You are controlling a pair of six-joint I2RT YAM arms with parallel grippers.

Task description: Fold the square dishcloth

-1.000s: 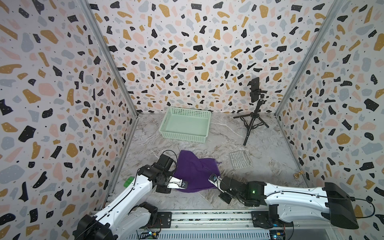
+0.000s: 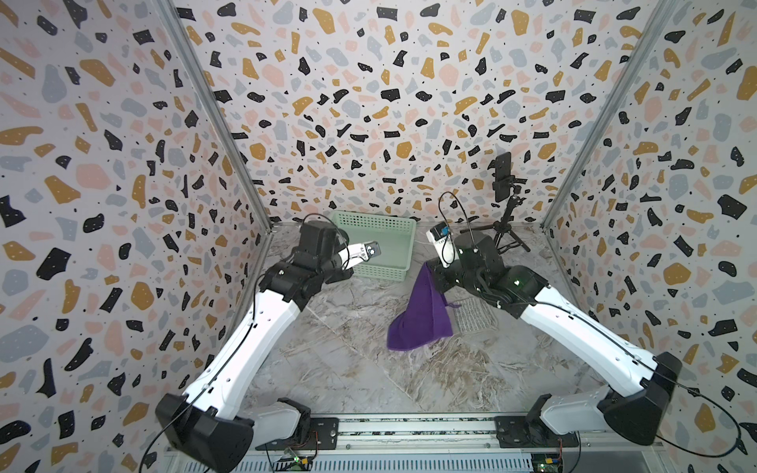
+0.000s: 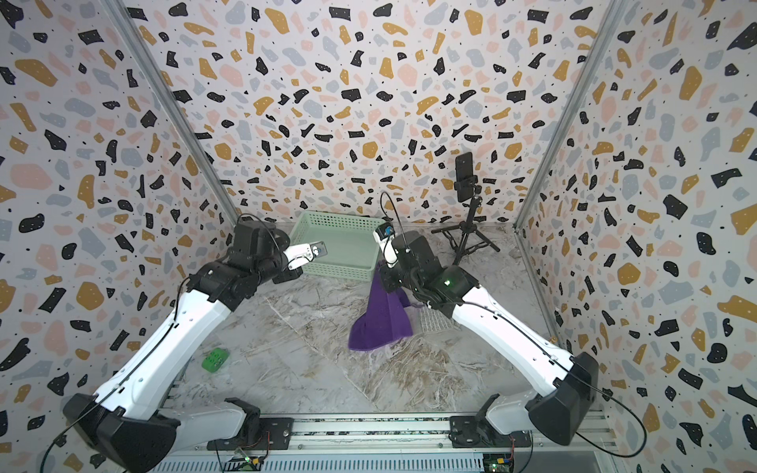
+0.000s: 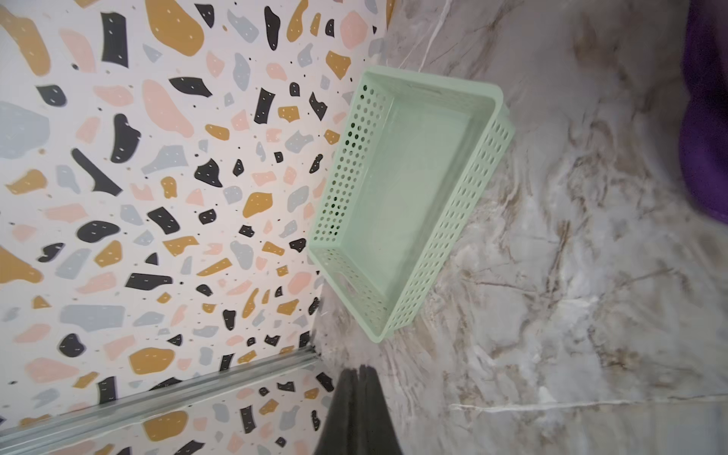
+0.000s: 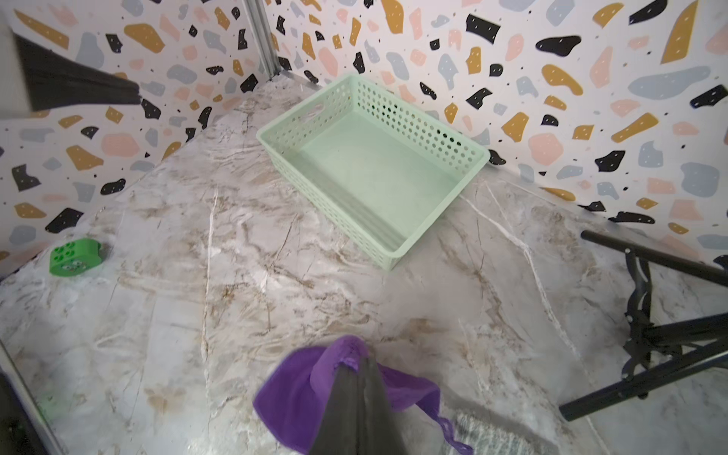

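Note:
The purple dishcloth [image 2: 422,319] hangs bunched and long below my right gripper, whose shut fingers pinch its upper end in the right wrist view. Whether its lower edge rests on the table is hard to tell. In the left wrist view my left gripper is shut, with nothing showing between its fingers. It is raised in front of the green basket in the top views, apart from the cloth. Part of the purple fabric [image 4: 709,151] also enters that wrist view at the right edge.
An empty pale green basket [image 5: 364,159] stands against the back wall. A black tripod [image 2: 508,216] is at the back right. A small pale grid-like item [image 2: 475,315] lies right of the cloth, and a green block [image 3: 214,359] at the left. The front middle of the marble table is clear.
Both arms have risen and moved toward the back. The cloth, earlier spread between the grippers near the front, now hangs from the right gripper alone, apart from the left one.

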